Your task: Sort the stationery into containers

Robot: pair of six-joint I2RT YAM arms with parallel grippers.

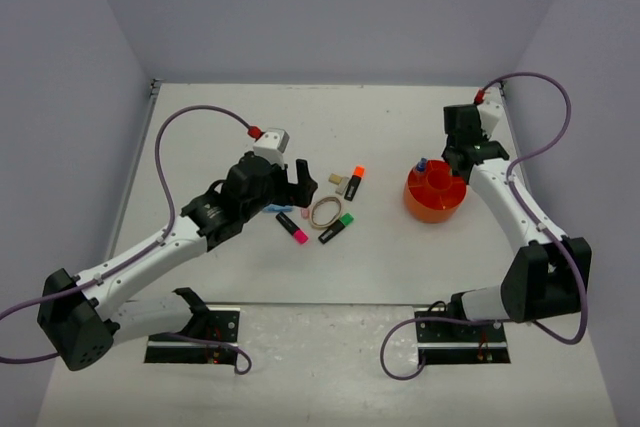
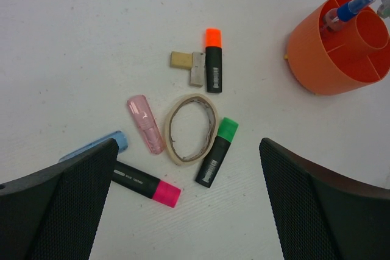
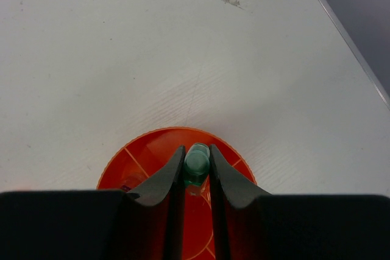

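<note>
My left gripper (image 1: 300,183) is open and empty over the loose stationery: pink marker (image 2: 164,193), green marker (image 2: 213,159), orange marker (image 2: 213,65), tape roll (image 2: 174,153), pink item (image 2: 145,123), blue item (image 2: 97,143), two small blocks (image 2: 181,59). My right gripper is shut on a light green cylindrical item (image 3: 197,161), upright above the orange divided container (image 1: 430,209). A blue pen-like item (image 2: 352,8) stands in that container.
The white table (image 1: 200,117) is clear at the back and front. Side walls border it left and right.
</note>
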